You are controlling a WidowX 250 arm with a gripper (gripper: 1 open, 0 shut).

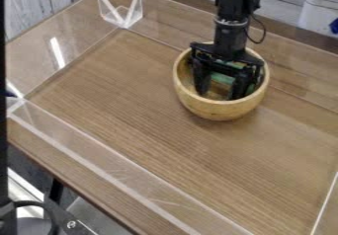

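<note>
My gripper (224, 66) reaches down from the top into a round tan bowl (218, 106), its black fingers inside the rim and spread open. A green object (222, 79) lies in the bowl, largely hidden behind the fingers; whether they touch it I cannot tell.
The wooden table (119, 150) is mostly clear to the left and front of the bowl. A clear plastic piece (121, 9) sits at the back left. Dark items lie at the lower left edge.
</note>
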